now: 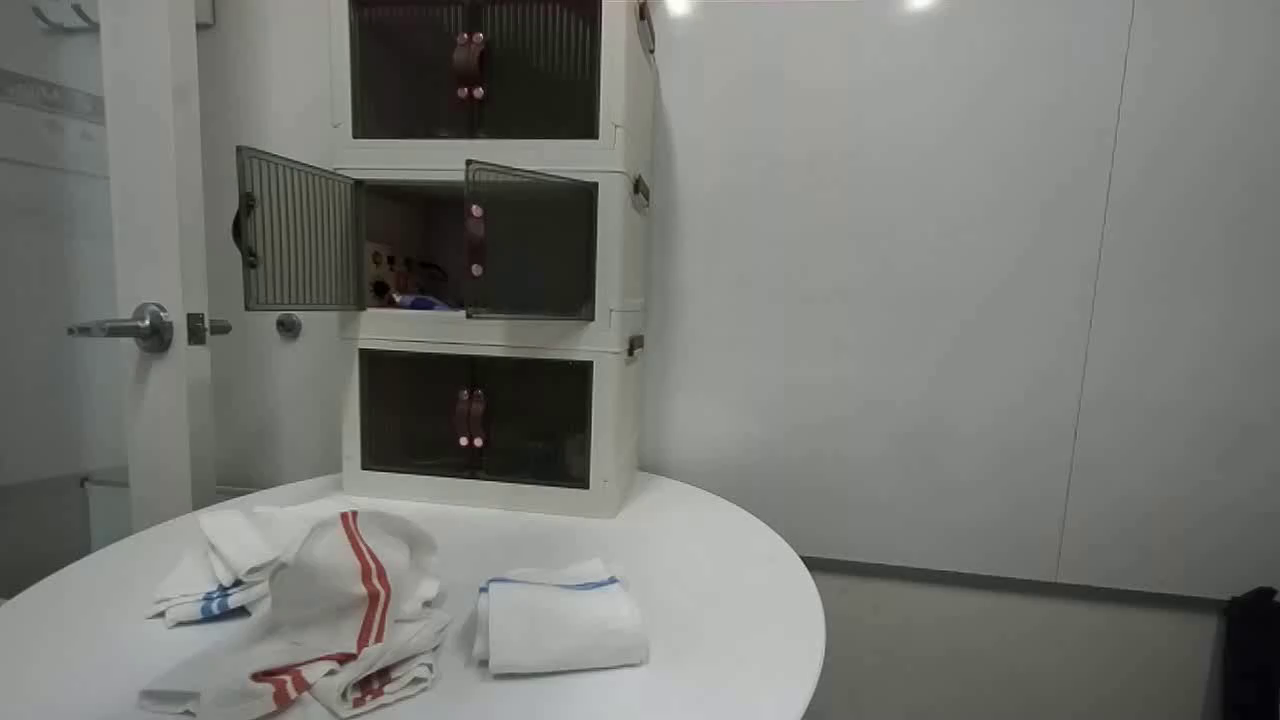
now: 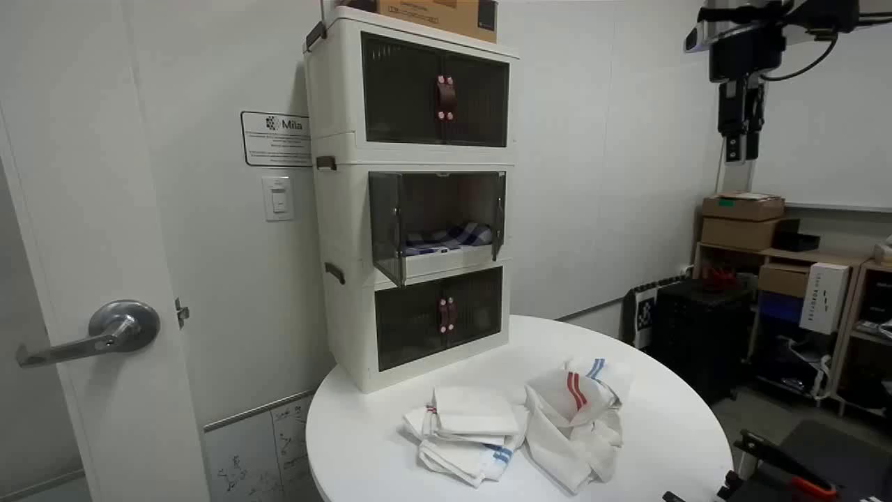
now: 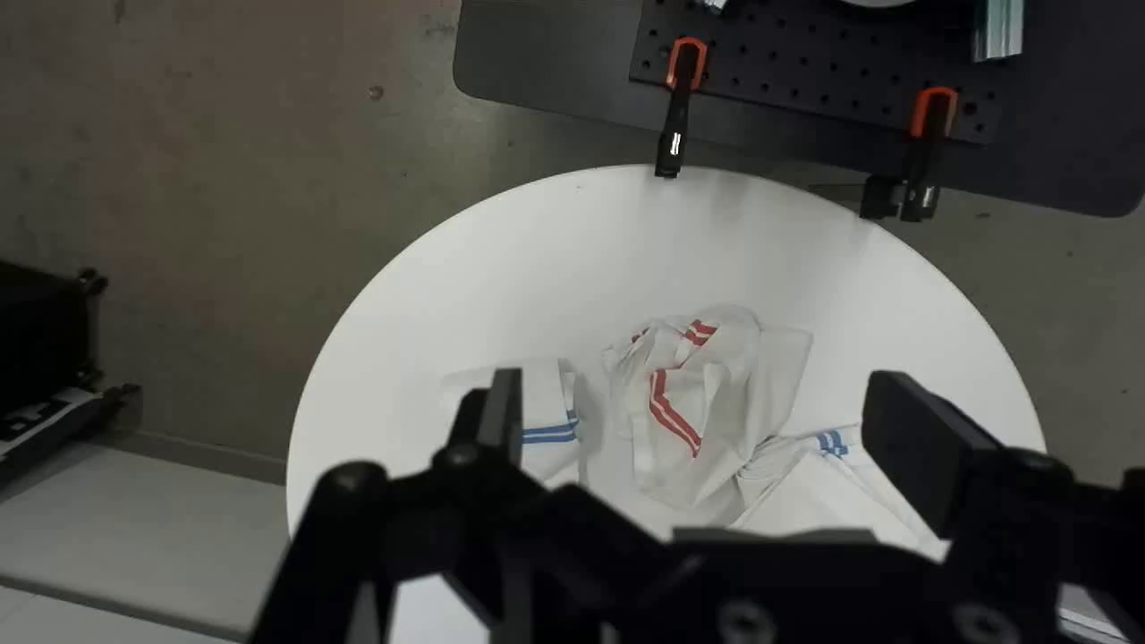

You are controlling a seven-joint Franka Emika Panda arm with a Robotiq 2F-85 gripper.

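Note:
My gripper is open, its fingers wide apart and nothing between them. In exterior view 2 the gripper (image 2: 741,155) hangs high at the upper right, well above the table. Below it, a crumpled white towel with red stripes (image 3: 741,376) lies on the round white table (image 3: 687,236). On one side of it rests a folded white towel with a blue stripe (image 1: 564,624); on the other, a loosely folded blue-striped towel (image 1: 228,564). The middle cabinet compartment (image 2: 447,263) has both doors ajar, with blue-and-white cloth (image 2: 451,238) inside.
At the table's back edge stands the stacked cabinet (image 1: 492,330); its upper and lower doors are closed. The middle left door (image 1: 300,234) juts outward. Two clamps (image 3: 674,129) sit at the table's opposite edge. The table's right side in exterior view 1 is bare.

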